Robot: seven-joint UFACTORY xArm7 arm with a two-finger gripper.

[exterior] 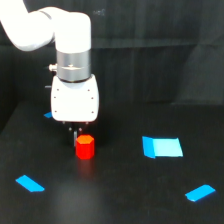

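Observation:
A red block (pixel 85 148) with a six-sided top stands upright on the dark table, left of the middle in the camera view. The white arm comes down from the top left. Its small dark gripper (pixel 76 134) points downward at the block's upper left edge. The dark fingers blend into the black background. Whether they touch the block, or lie behind it, cannot be made out.
To the right lies a pale blue square (pixel 167 147) with a brighter blue piece (pixel 148 147) along its left side. Blue strips lie at the front left (pixel 30 184) and front right (pixel 200 192). The table between them is bare.

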